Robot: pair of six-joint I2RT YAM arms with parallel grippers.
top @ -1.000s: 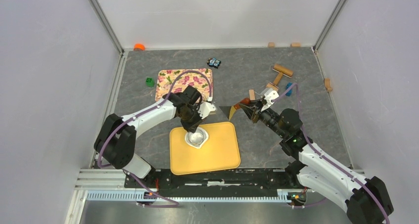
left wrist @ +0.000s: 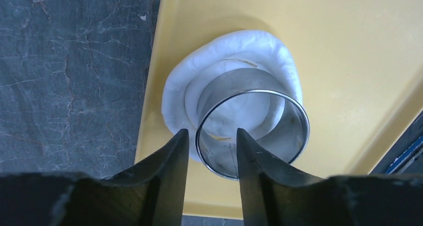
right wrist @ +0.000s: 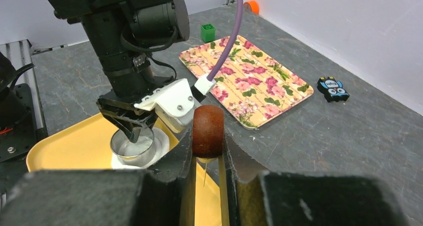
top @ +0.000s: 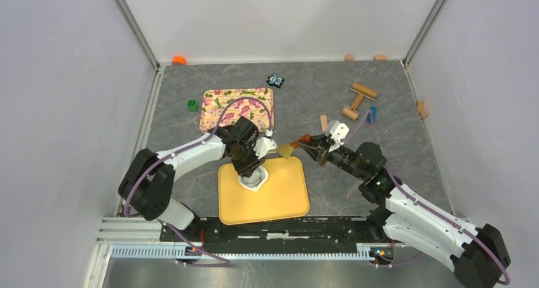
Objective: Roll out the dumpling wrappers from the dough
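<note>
A steel ring cutter (left wrist: 252, 79) stands on the flattened white dough (left wrist: 177, 96) on the yellow tray (left wrist: 344, 76). My left gripper is just over the cutter's near rim, its fingers apart. In the right wrist view my right gripper has a scraper's brown wooden handle (right wrist: 208, 128) between its fingers; the scraper's blade shows in the top view (top: 285, 150), raised at the upper right of the tray.
A floral board (right wrist: 264, 94) lies behind the tray, with a green block (right wrist: 208, 32) and a dark toy (right wrist: 333, 89) nearby. A wooden roller (top: 363, 89) lies at the back right. The right wall borders the floor.
My left gripper has moved slightly down toward the cutter. My right gripper and scraper have shifted a little toward the left, with the blade angled differently.
</note>
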